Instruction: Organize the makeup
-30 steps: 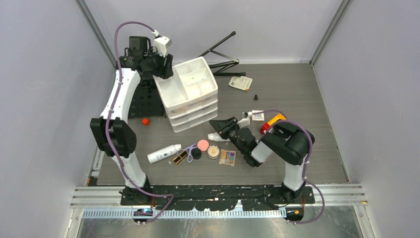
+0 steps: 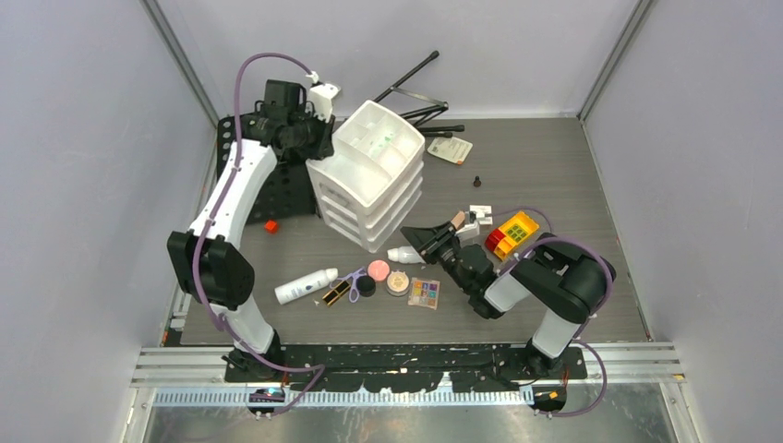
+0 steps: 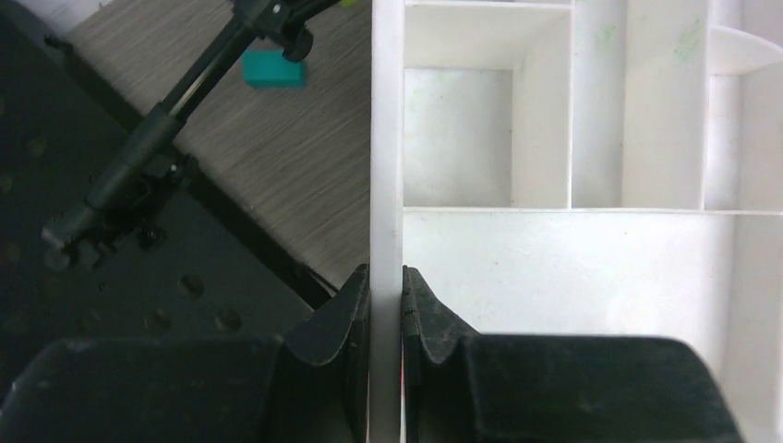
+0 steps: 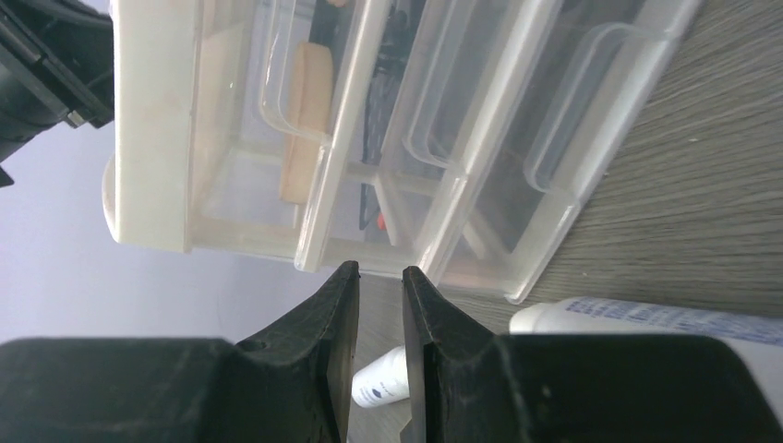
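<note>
A white drawer organizer [image 2: 369, 166], with compartments on top, stands at the centre back, turned at an angle. My left gripper is shut on its white rim. My right gripper points at the clear drawer fronts [image 4: 480, 157], apart from them, its fingers slightly open with nothing seen between. In front lie two white bottles [image 2: 305, 284], purple scissors [image 2: 354, 286], a pink round case [image 2: 379, 270], a black jar [image 2: 366, 286], a powder compact [image 2: 397, 283] and an eyeshadow palette [image 2: 424, 293].
A black perforated board [image 2: 286, 194] and folded stand [image 2: 415, 101] are behind and left. A red cube [image 2: 271, 227], yellow toy [image 2: 517, 229] and cards [image 2: 450, 150] lie around. The table's back right [image 2: 545, 166] is mostly clear.
My left gripper and the organizer in its grip have shifted right, the organizer turning counterclockwise. My right gripper has moved slightly right.
</note>
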